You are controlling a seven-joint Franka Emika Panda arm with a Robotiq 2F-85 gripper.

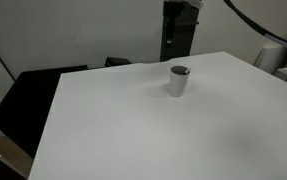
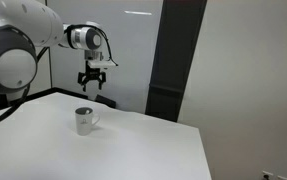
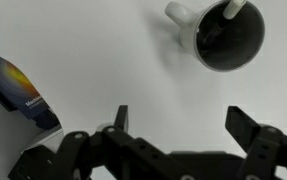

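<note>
A light mug point(image 1: 177, 86) stands upright on the white table, towards its far side. Its handle point(image 3: 179, 14) and open mouth show at the top right of the wrist view. A pale-ended stick point(image 3: 234, 8) leans inside the mug point(image 3: 251, 38). My gripper point(image 2: 92, 79) hangs above the table, higher than the mug and apart from it. In the wrist view my gripper is open, its fingers wide apart, with only bare table between them.
A dark box with a colourful patch point(image 3: 15, 85) appears at the wrist view's left edge. The white table point(image 1: 113, 130) is clear around the mug. Beyond its back edge rises a dark panel point(image 2: 168, 65).
</note>
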